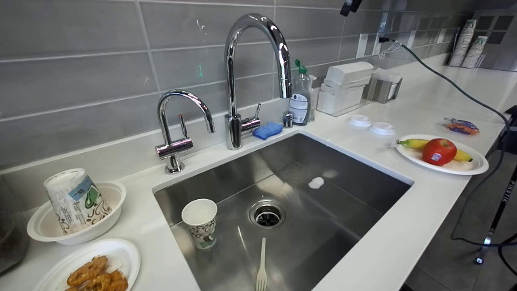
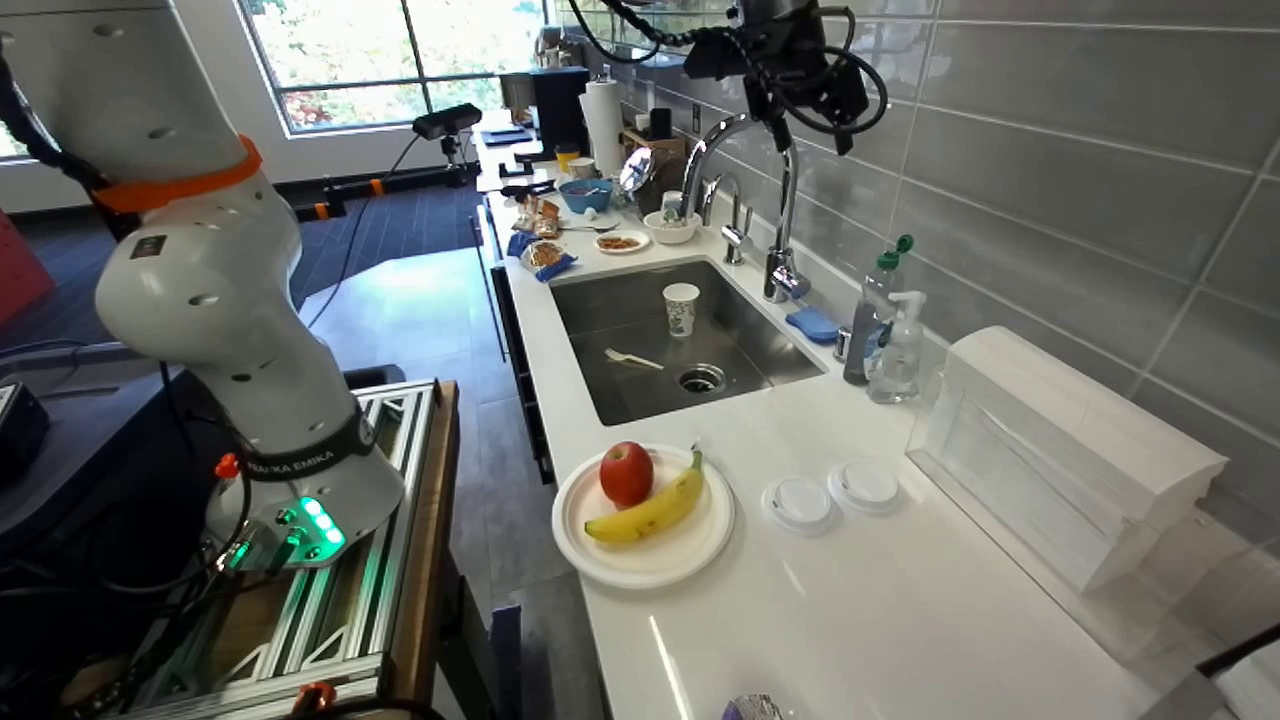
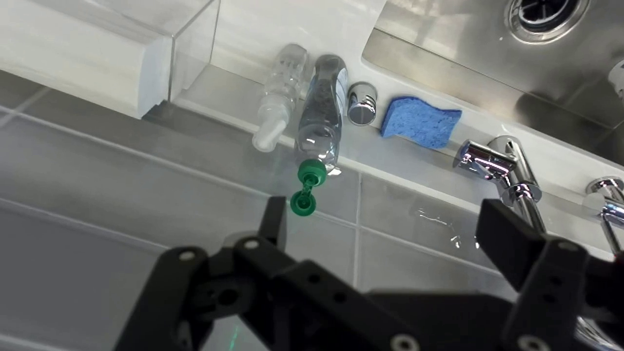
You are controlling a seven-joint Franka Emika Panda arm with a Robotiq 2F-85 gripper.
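Note:
Wide apart stand the two black fingers of my gripper in the wrist view, with only empty space between them. In exterior view 2 the gripper (image 2: 811,134) hangs high above the faucet side of the counter. Below it in the wrist view are a soap bottle with a green flip cap (image 3: 320,117), a clear pump bottle (image 3: 279,93) and a blue sponge (image 3: 421,122). The sink (image 1: 334,220) holds an upright paper cup (image 1: 200,223) and a pale fork (image 1: 262,264). Nothing touches the fingers.
Two chrome faucets (image 1: 231,87) rise behind the sink, close to the tiled wall. A plate (image 2: 708,528) with an apple (image 2: 626,473) and a banana (image 2: 648,510) sits right of the sink, near two white lids (image 2: 801,504). A paper towel box (image 2: 1056,444) stands by the wall.

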